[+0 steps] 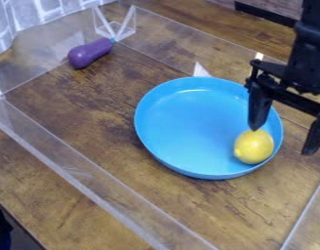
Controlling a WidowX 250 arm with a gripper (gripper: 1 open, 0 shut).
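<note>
A yellow lemon-like object (254, 145) rests on the right side of a blue plate (189, 127). My black gripper (283, 114) hangs at the right edge of the view, over the plate's right rim, above and right of the yellow object. Its dark fingers stand apart, one over the plate and one beyond it to the right, with nothing seen held between them.
A purple elongated object (91, 54) lies at the back left on the wooden table (71, 146). A small white piece sits behind the plate. Clear strips cross the table's left side. The front left of the table is clear.
</note>
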